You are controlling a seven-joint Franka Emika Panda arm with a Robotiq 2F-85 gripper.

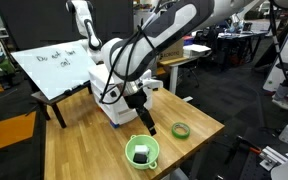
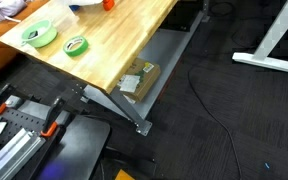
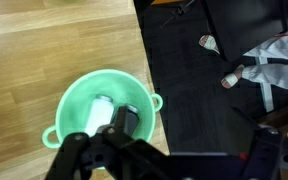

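On the wooden table, near its front edge, stands a light green two-handled bowl (image 1: 141, 151). Inside it lie a white block (image 3: 99, 114) and a dark item (image 3: 131, 120). A ring of green tape (image 1: 180, 131) rests on the tabletop to the bowl's right; exterior view 2 shows the same tape (image 2: 76, 46) beside the bowl (image 2: 39, 34). My gripper (image 1: 145, 123) hangs beyond the bowl, above the table. In the wrist view the gripper is open, and its dark fingers partly cover the bowl's near side.
A white box (image 1: 134, 103) stands behind the arm, with a large white board (image 1: 56, 70) at the left. Bare wood (image 1: 84, 150) lies left of the bowl. Past the table's edge is dark floor (image 2: 224, 100).
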